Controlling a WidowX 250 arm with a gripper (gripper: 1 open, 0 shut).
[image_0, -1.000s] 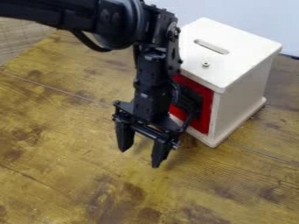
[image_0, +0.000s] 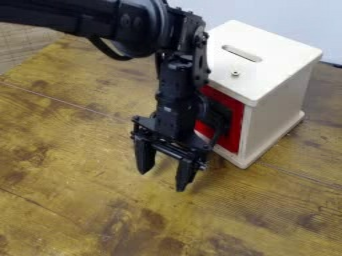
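Note:
My black gripper (image_0: 164, 170) points down with its two fingers spread wide, low over the wooden tabletop (image_0: 80, 190), just in front of a white wooden box (image_0: 274, 105). Nothing shows between the fingers. The box has a slot and a small knob on top and a red face toward me, partly hidden behind my wrist and arm.
The wooden surface is clear to the left and in the foreground. A white wall or backdrop stands behind the box, and a woven mat lies at the far upper left.
My gripper has shifted very slightly, if at all; the box stays where it was.

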